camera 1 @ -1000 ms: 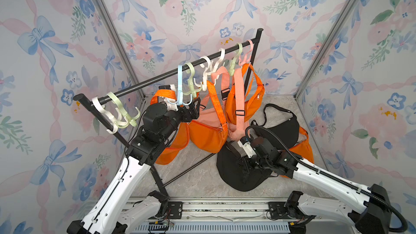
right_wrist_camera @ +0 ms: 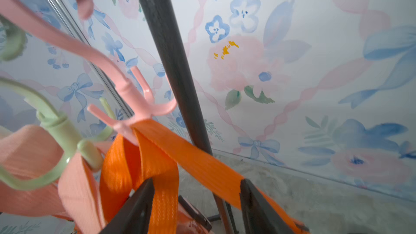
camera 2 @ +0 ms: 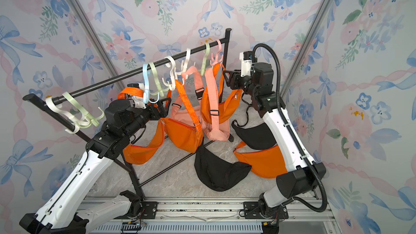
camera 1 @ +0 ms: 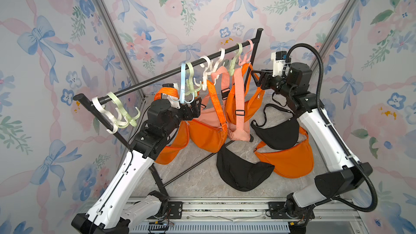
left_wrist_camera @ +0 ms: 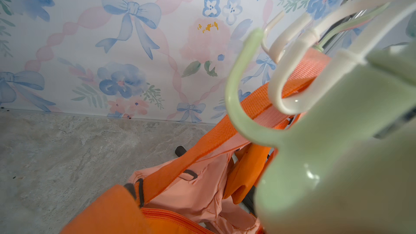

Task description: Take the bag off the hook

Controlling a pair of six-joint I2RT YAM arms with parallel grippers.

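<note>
In the right wrist view an orange bag strap (right_wrist_camera: 199, 162) loops over a pink hook (right_wrist_camera: 140, 106) at the rack's right end. My right gripper stands open there, its two fingers (right_wrist_camera: 255, 205) well apart, with orange strap passing across the gap. The orange bag (camera 1: 255, 101) hangs below that hook. Around the middle-left of the rack my left gripper (camera 1: 195, 109) is beside the blue hook (camera 1: 182, 82) and the green hook (camera 1: 190, 80). Green plastic fills much of the left wrist view, where that gripper's fingers do not show.
A pink bag (camera 1: 239, 104) and another orange bag (camera 1: 208, 134) hang close by along the black rack bar (camera 1: 160, 77). Black bags (camera 1: 242, 171) and an orange bag (camera 1: 288, 160) lie on the floor. Two hooks at the far left, including a green hook (camera 1: 123, 112), are empty.
My right gripper has risen from the floor to the pink hook. The left arm barely moved.
</note>
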